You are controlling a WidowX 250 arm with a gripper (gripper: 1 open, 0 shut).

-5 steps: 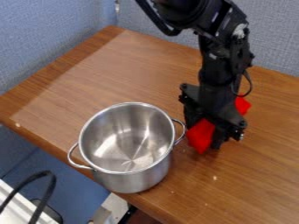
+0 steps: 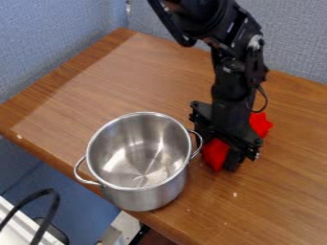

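Observation:
My black gripper [image 2: 225,142] is down on a red object [image 2: 261,124] at the right of the steel pot and is shut on it; the object shows on both sides of the fingers, partly hidden by them. A steel pot [image 2: 138,153] with two side handles stands upright at the front edge of the wooden table.
The wooden table [image 2: 90,77] is clear at the back left and at the right. Blue padded walls stand behind it. A black cable and white parts lie off the table at the lower left.
The gripper has moved slightly with the red object, which stays beside the pot. The pot has not moved.

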